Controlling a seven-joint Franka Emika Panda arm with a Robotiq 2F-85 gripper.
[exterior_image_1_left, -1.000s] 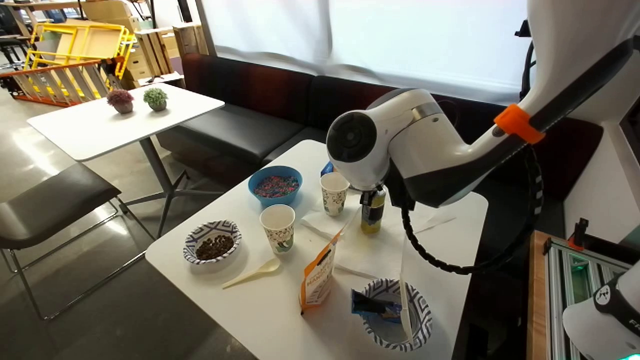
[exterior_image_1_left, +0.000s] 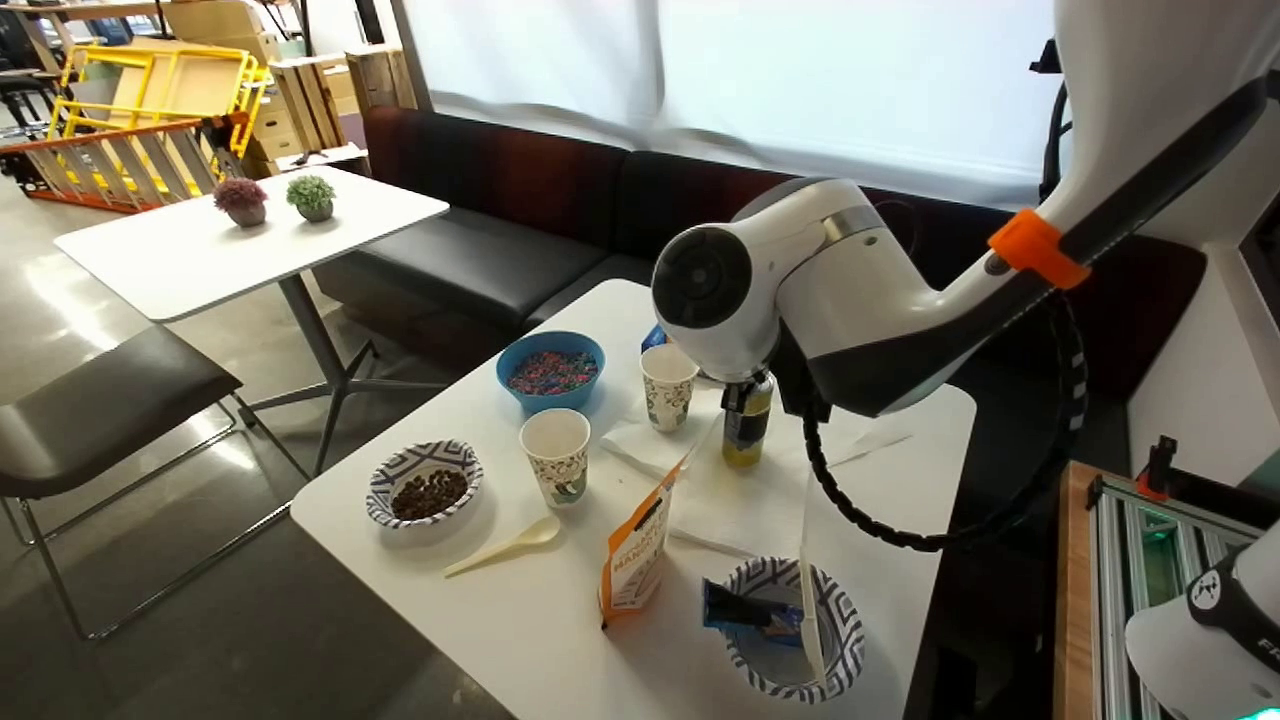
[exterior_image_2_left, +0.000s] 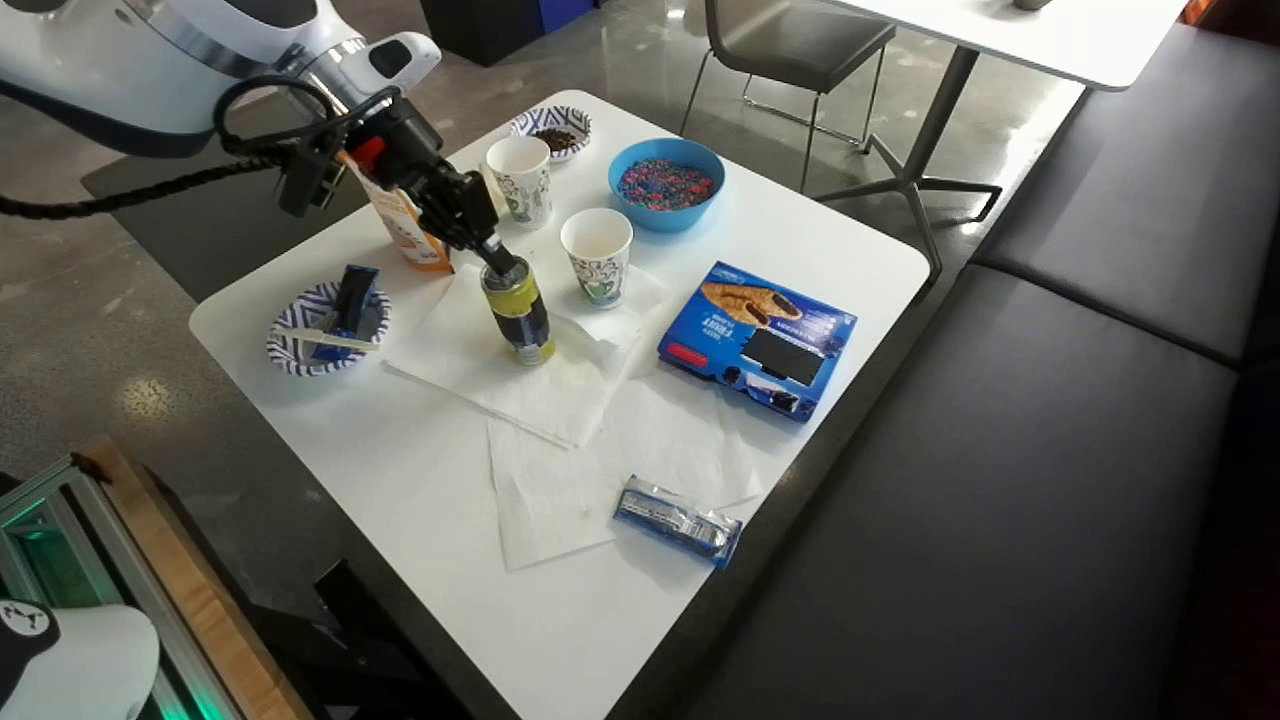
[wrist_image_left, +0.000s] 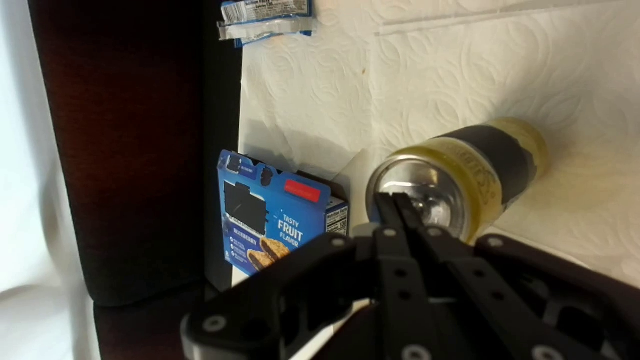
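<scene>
A yellow can with a dark band (exterior_image_2_left: 521, 317) stands upright on white paper towels (exterior_image_2_left: 456, 360). My gripper (exterior_image_2_left: 498, 254) is at the top of this can, its fingers shut together. In the wrist view the tips of the gripper overlap the can's silver lid (wrist_image_left: 420, 180), and nothing shows between them. Whether the tips touch the lid or hover just over it, I cannot tell. From exterior view 1 my arm hides the fingers and the upper part of the can (exterior_image_1_left: 744, 446).
Close to the can stand two paper cups (exterior_image_2_left: 597, 258) (exterior_image_2_left: 521, 180) and an orange bag (exterior_image_2_left: 414, 234). A blue snack box (exterior_image_2_left: 762, 336), a wrapped bar (exterior_image_2_left: 679, 521), a blue bowl (exterior_image_2_left: 667, 216) and two patterned bowls (exterior_image_1_left: 855, 636) (exterior_image_1_left: 381, 492) surround them. The table's near-left side in exterior view 2 is bare.
My arm has shifted very slightly, its wrist a touch lower in exterior view 1. The can and the other objects stand where they were.
</scene>
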